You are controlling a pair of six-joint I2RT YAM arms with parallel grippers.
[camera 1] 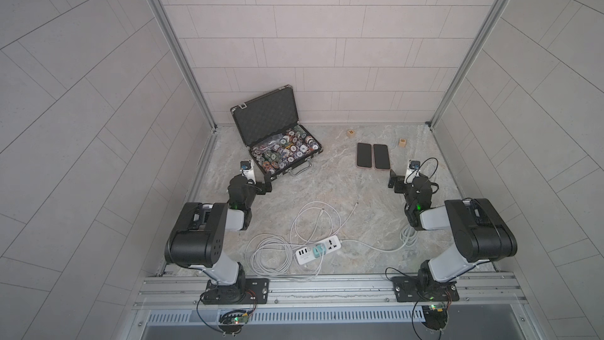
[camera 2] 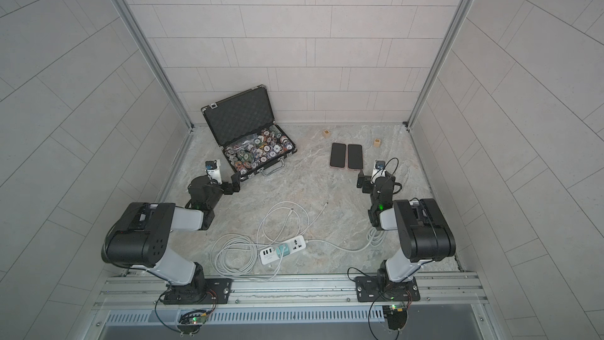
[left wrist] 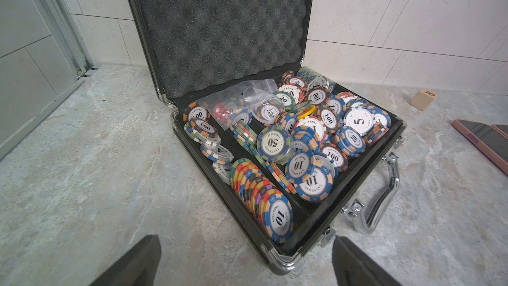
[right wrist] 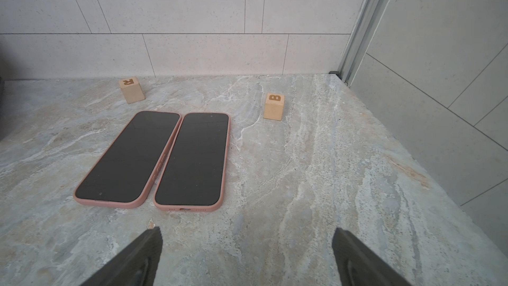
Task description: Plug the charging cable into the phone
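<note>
Two dark-screened phones in pink cases lie side by side, face up: the left phone [right wrist: 132,156] and the right phone [right wrist: 194,159], whose bottom edge shows a port. A white charging cable [camera 1: 348,215] lies loose on the table, one end pointing up at the middle. It runs among loops near a white power strip [camera 1: 317,250]. Beside the case's near corner, my left gripper is open and empty. My right gripper stands open in front of the phones, slightly to their right, with nothing between its fingers.
An open black case [left wrist: 288,254] full of poker chips stands at the back left. Two small wooden blocks, one marked R [right wrist: 131,90] and one marked B [right wrist: 274,107], sit behind the phones. Clear table lies between the case and the phones.
</note>
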